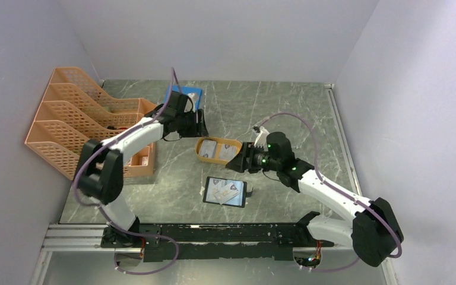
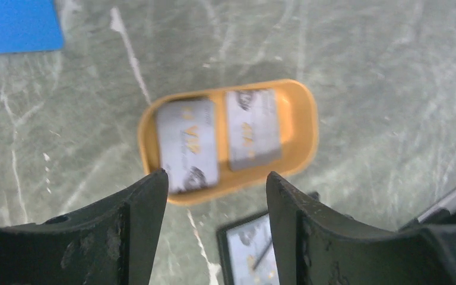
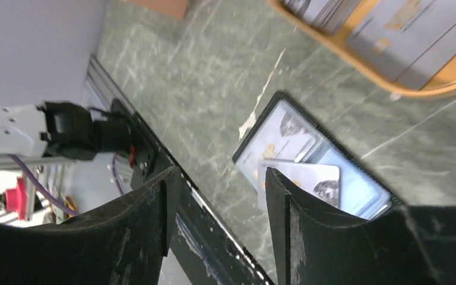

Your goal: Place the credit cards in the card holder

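An oval orange tray (image 1: 218, 161) lies mid-table, with two stacks of cards side by side in it. The left wrist view shows its left card (image 2: 181, 136) and right card (image 2: 254, 127), both lying flat. My left gripper is open and empty above the tray's left end. On an open black card holder at the front lie more cards; one of them (image 3: 309, 178) rests askew across the others. Over the space between tray and holder, at their right, hangs my right gripper, open with nothing between its fingers.
A tiered orange rack (image 1: 65, 127) fills the left side of the table. Behind the left arm lies a blue sheet (image 1: 195, 91). The table (image 1: 261, 101) is bare at the back right.
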